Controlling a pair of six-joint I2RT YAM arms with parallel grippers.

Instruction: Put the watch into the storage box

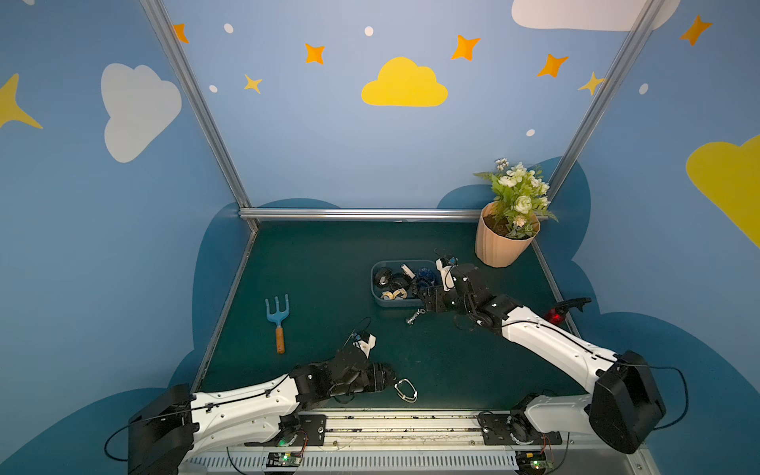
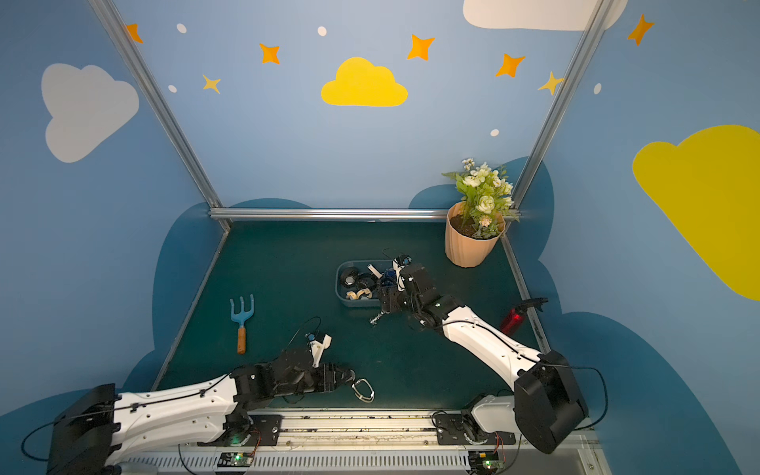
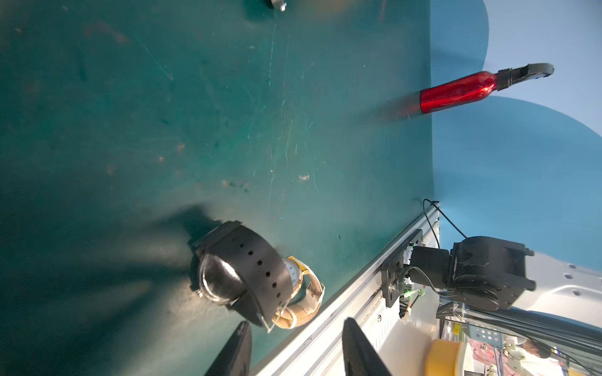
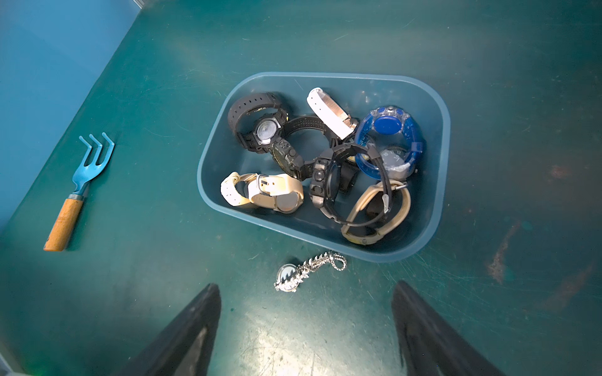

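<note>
A black-strapped watch and a cream-strapped watch with a gold-rimmed dial lie touching near the table's front edge. My left gripper is part open close to them, nothing clasped between its fingers; in the top left view it covers the black one. A thin silver watch rests on the table just outside the blue-grey storage box. Inside the box are several watches, black, white, cream and blue. My right gripper stands open and empty on that silver watch's near side.
A blue garden fork lies at the left. The flower pot fills the back right corner, and a red spray bottle is by the right wall. Bare table separates the box from the fork.
</note>
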